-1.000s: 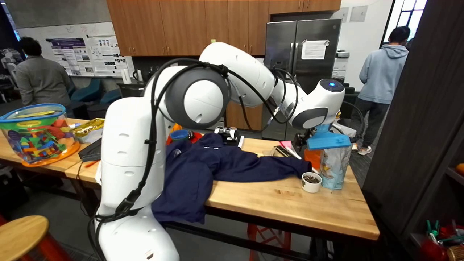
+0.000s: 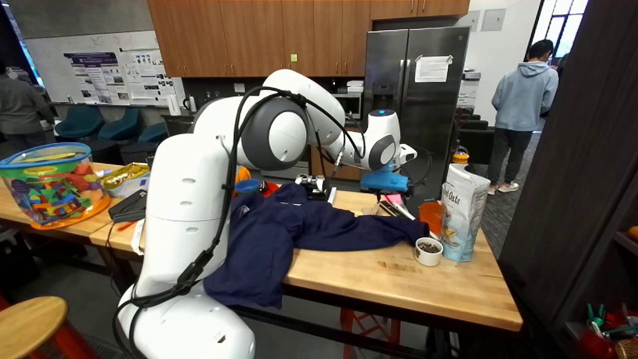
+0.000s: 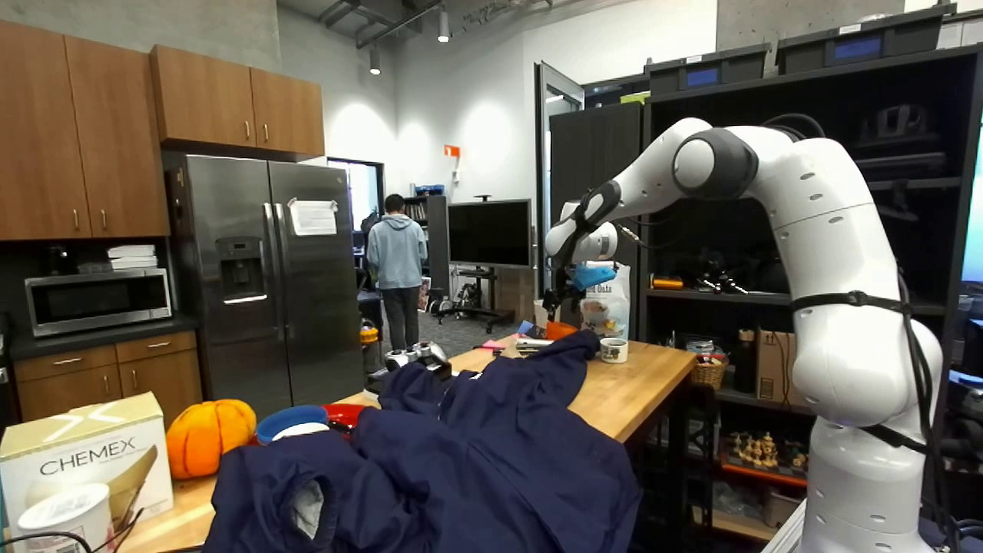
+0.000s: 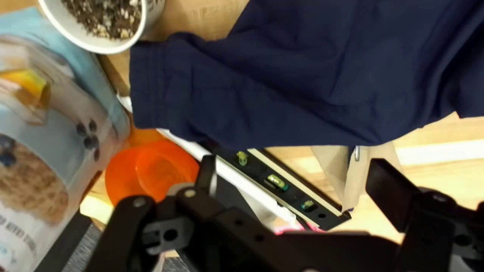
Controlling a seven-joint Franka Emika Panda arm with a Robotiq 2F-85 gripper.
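Note:
My gripper is open over the table's far right part, its two black fingers wide apart with nothing held between them. Beneath the gap lie a black level (image 4: 276, 181) and a strip of cardboard (image 4: 356, 179). A navy garment (image 2: 263, 239) is spread across the table, and its sleeve (image 4: 272, 90) stretches toward a white cup of dark, gritty matter (image 4: 106, 20). Beside the cup stands an oats bag (image 2: 463, 212), upright. An orange container (image 4: 152, 167) sits near the bag, left of the fingers in the wrist view.
Bare wood (image 2: 389, 275) shows along the table's front right. A game controller (image 2: 312, 182), a blue bowl (image 2: 246, 186) and an orange pumpkin (image 3: 210, 438) lie beyond the garment. A tub of colored blocks (image 2: 51, 185) stands far left. Two people stand behind the table.
In exterior view 1 my arm's end has swung left, away from the oats bag, which it partly covered before. Garment, cup and bag look unmoved. The person at far left has shifted.

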